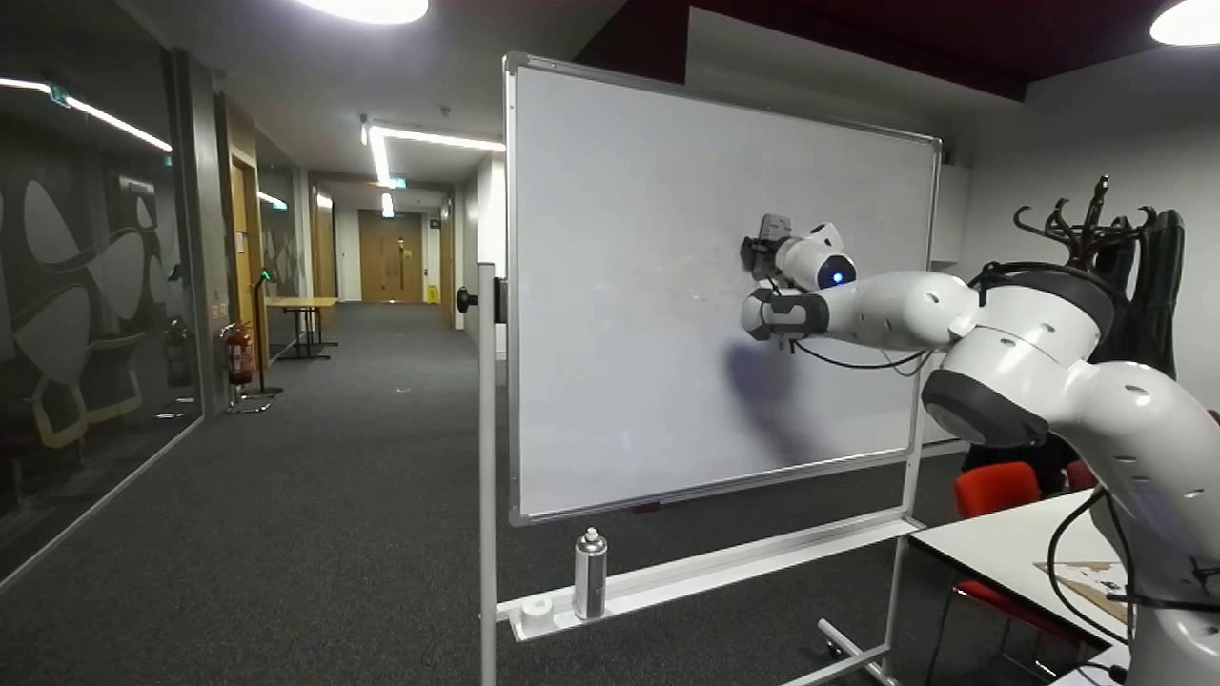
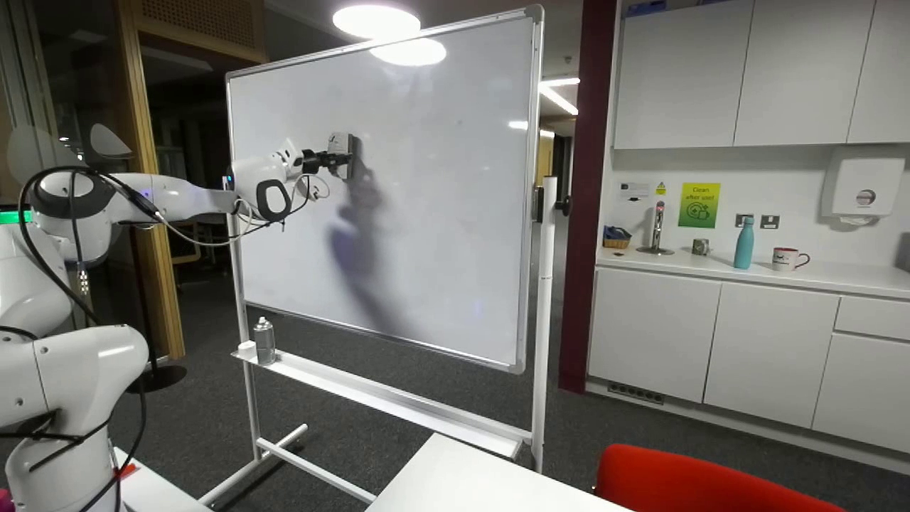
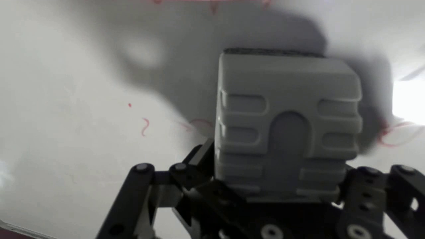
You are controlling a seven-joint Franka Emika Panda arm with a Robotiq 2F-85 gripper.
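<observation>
In the wrist view a grey ribbed eraser (image 3: 289,87) with a dark felt edge is clamped between the black fingers of my gripper. The eraser is at or very close to the whiteboard (image 2: 443,213); whether its felt touches cannot be told. Faint red marks (image 3: 145,126) show on the board left of the eraser, with a red loop (image 3: 392,135) to its right and more red at the top edge of the wrist view. In exterior view 1 my gripper (image 1: 763,252) stands at the board's upper right part.
A spray can (image 1: 590,574) and a small white object (image 1: 535,615) stand on the tray (image 1: 732,567) below the board. A white table (image 2: 495,482) and a red chair (image 2: 708,482) are in front. The rest of the board's face is unobstructed.
</observation>
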